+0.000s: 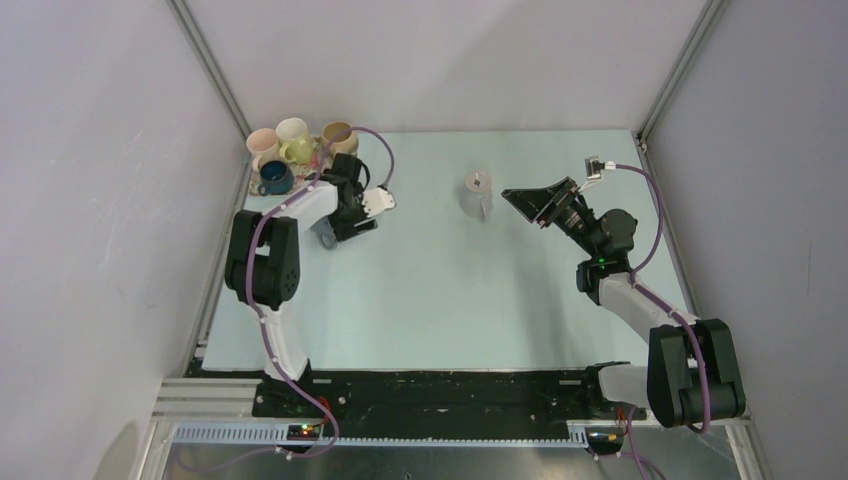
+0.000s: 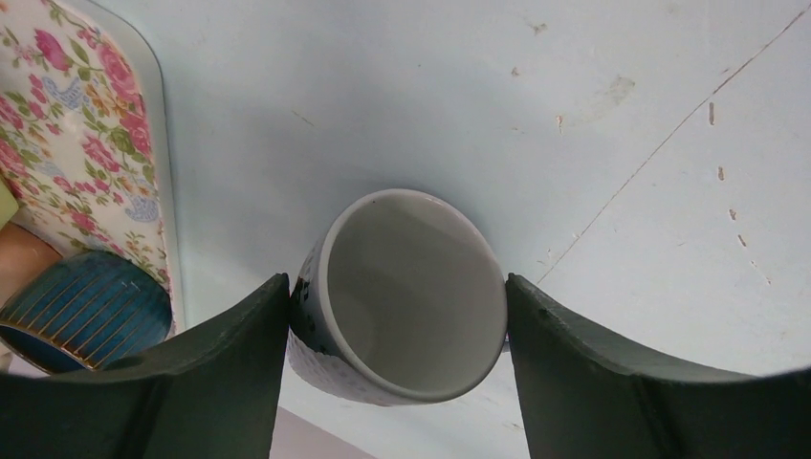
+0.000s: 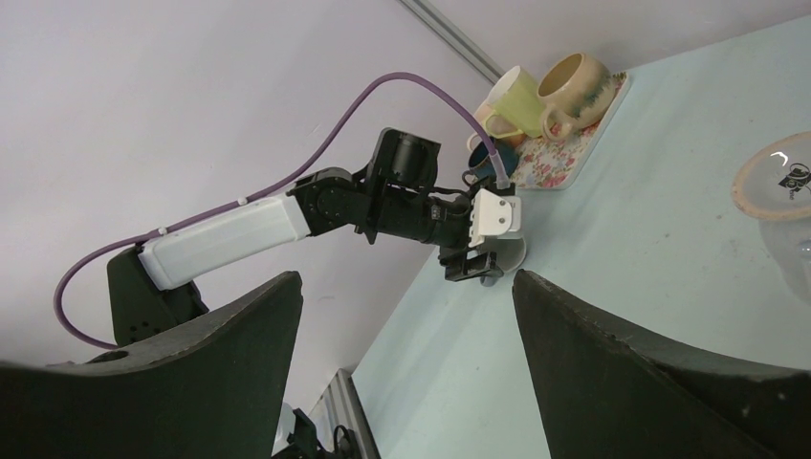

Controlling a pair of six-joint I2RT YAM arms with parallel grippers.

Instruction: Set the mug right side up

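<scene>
A grey-white mug is between the fingers of my left gripper, which is shut on it near the rim. The mug's open mouth faces the left wrist camera. From above, the left gripper hides most of it; whether its bottom touches the table cannot be told. A second, pale mug stands upside down at the back middle, base up and handle toward the front. In the right wrist view its base carries a small dark mark. My right gripper is open and empty, to the right of that mug.
At the back left, a floral tray holds several mugs, among them a dark blue mug close to my left gripper. Walls bound the table at the back and sides. Its middle and front are clear.
</scene>
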